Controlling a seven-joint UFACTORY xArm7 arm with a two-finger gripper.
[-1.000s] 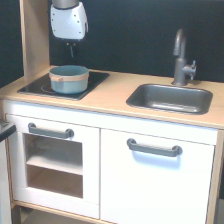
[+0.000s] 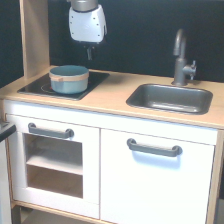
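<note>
A small blue-grey pot (image 2: 69, 80) with a brownish rim sits on the dark stove top (image 2: 38, 86) at the left of the toy kitchen's counter. My gripper (image 2: 90, 51) hangs from the white hand in the upper left of the camera view, above and a little to the right of the pot and clear of it. Its dark fingers blend into the dark back wall, so I cannot tell how far apart they are. No object shows clearly below them.
A metal sink (image 2: 172, 97) with a grey faucet (image 2: 181, 60) lies at the right. Between stove and sink, the wooden counter (image 2: 112, 92) is bare. Below are a cupboard door (image 2: 155, 180) and an open-looking compartment (image 2: 54, 167).
My hand has shifted to the right and slightly down. The pot has stayed where it was on the stove top.
</note>
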